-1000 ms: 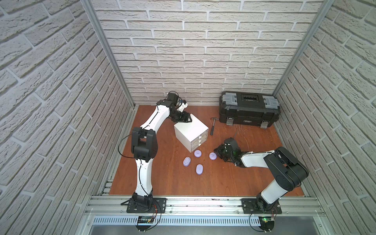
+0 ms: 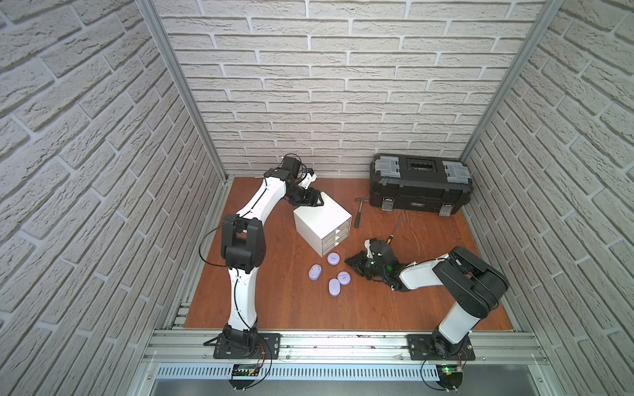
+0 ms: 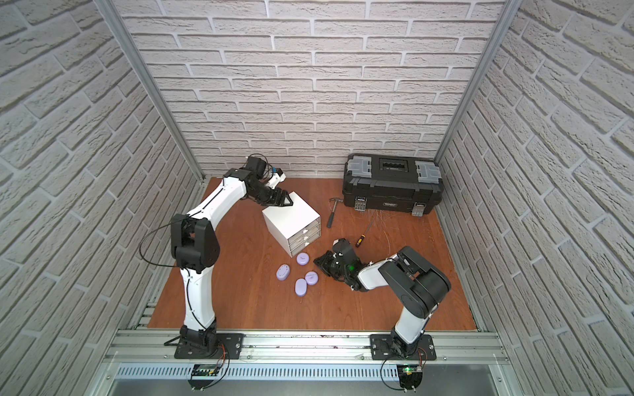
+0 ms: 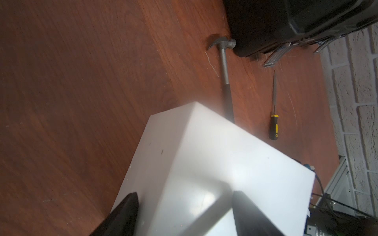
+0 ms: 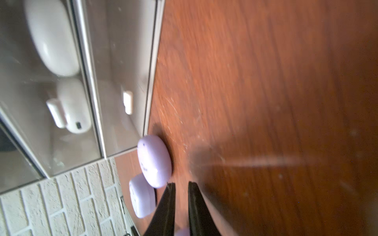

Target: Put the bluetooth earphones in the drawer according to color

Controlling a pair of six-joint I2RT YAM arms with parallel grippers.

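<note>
Several purple earphone cases lie on the table in front of the white drawer cabinet: one (image 2: pixel 333 258) by its front corner, one (image 2: pixel 315 272) to the left, one (image 2: pixel 334 287) nearest me, and a round one (image 2: pixel 344 278) touching or almost touching that last. The cabinet (image 2: pixel 322 217) has its drawers closed. At its rear top my left gripper (image 2: pixel 321 198) is shut on the cabinet; the left wrist view shows a white corner between its fingers. My right gripper is low, right of the cases, open by a narrow gap with nothing held.
White rounded shapes (image 5: pixel 53 37) show through the drawer fronts; they are inside. A hammer (image 2: pixel 358 212), a screwdriver (image 2: pixel 389 239) and a black toolbox (image 2: pixel 420 183) lie behind and to the right. The front right of the table is clear.
My right gripper has moved left and slightly toward the front. The round case has shifted left and nearer me, up to the nearest case, which moved slightly. The left arm has not moved.
</note>
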